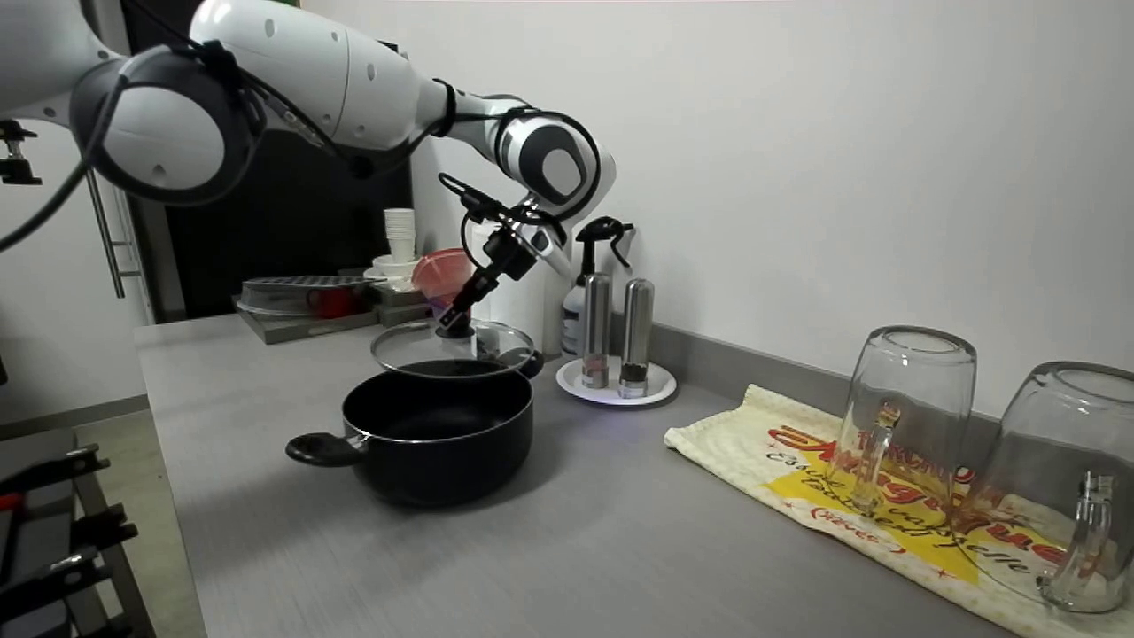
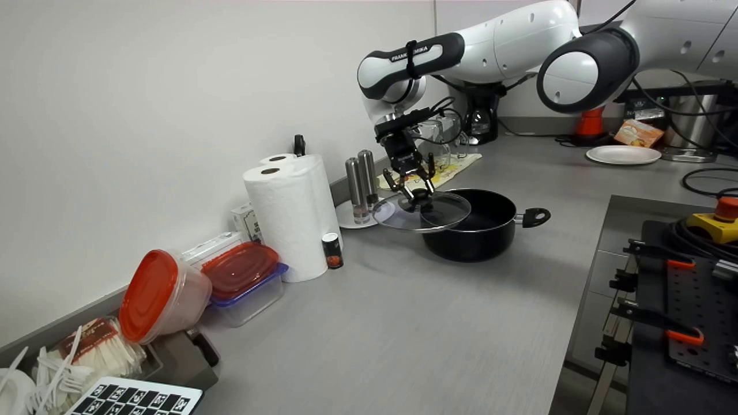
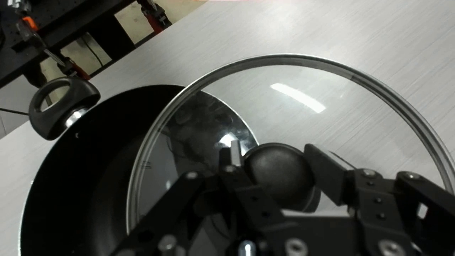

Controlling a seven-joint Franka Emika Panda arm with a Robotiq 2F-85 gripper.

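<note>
My gripper is shut on the round black knob (image 3: pixel 279 172) of a clear glass lid (image 3: pixel 362 115). In the first exterior view the lid (image 1: pixel 409 349) hangs over the back part of a black pot (image 1: pixel 446 457), close above its rim and off centre. From the second exterior view, the lid (image 2: pixel 394 215) overlaps the pot (image 2: pixel 477 242) on one side and sticks out past it. Much of the dark pot inside (image 3: pixel 98 170) shows uncovered in the wrist view, and one pot handle (image 3: pixel 64 106) lies beyond the lid.
Two metal mills stand on a white plate (image 1: pixel 659 385) near the pot, by the wall. Paper towel rolls (image 2: pixel 283 207) and a small spice jar (image 2: pixel 332 250) stand nearby. Upturned glass mugs (image 1: pixel 904 415) rest on a cloth. Open counter (image 2: pixel 408 325) lies in front.
</note>
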